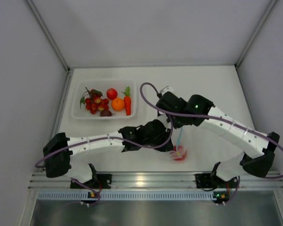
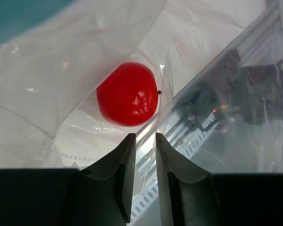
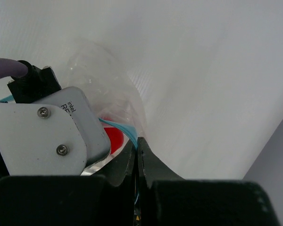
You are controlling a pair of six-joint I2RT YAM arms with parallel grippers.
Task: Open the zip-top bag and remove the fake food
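The clear zip top bag [image 1: 179, 136] with its blue strip and a red food item lies at the front of the table, partly under both arms. In the left wrist view the red item [image 2: 127, 94] rests inside the plastic, above my left gripper, whose fingers stand a little apart with clear plastic near them. In the right wrist view my right gripper is shut on the bag's blue strip [image 3: 121, 127], with the red item partly visible behind the left arm's camera housing.
A white tray [image 1: 75, 108] of tomatoes, an orange, a carrot and other produce stands at the back left. The table's back right is clear. The front rail [image 1: 146, 173] borders the table.
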